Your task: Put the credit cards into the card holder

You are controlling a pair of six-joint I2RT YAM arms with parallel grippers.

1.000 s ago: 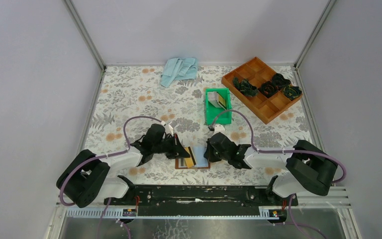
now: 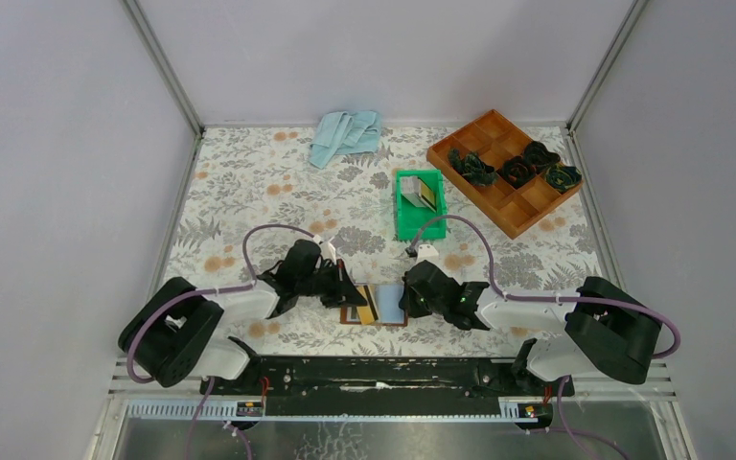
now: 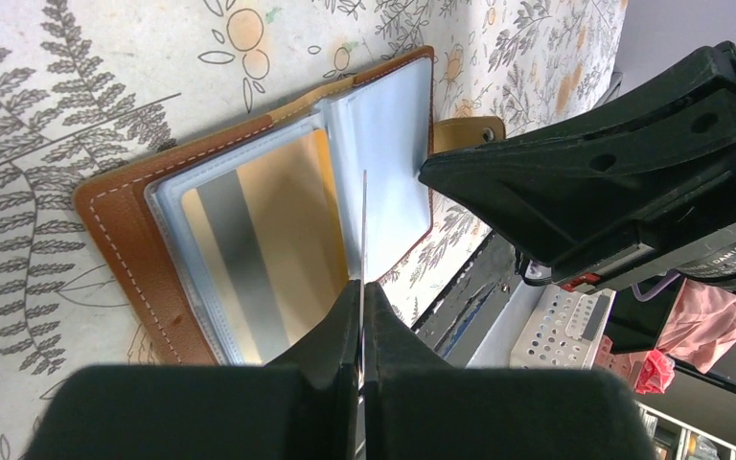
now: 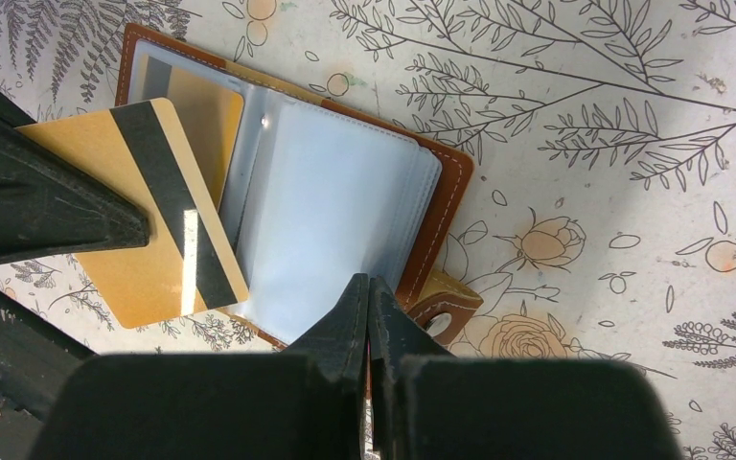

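The brown card holder (image 3: 125, 216) lies open on the table, its clear sleeves facing up. Under the left sleeve sits a gold card with a grey stripe (image 3: 240, 259). A second gold card, dark-striped, is pinched in my shut left gripper; it stands above the holder and shows edge-on in the left wrist view. The right clear sleeve (image 4: 321, 192) shows no card inside. At that sleeve's lower edge my right gripper is shut with its tips on the plastic; how much lies between them is hidden.
Farther back is a green tray (image 2: 407, 228) with cards (image 2: 427, 195) in it. A wooden compartment box (image 2: 509, 219) with dark coiled items stands at the back right, a blue cloth (image 2: 345, 134) at the back. Table left of the holder is clear.
My right gripper has shifted slightly to the right, and the card holder has slid a little the same way. The left gripper, still with its card, has moved slightly to the right.
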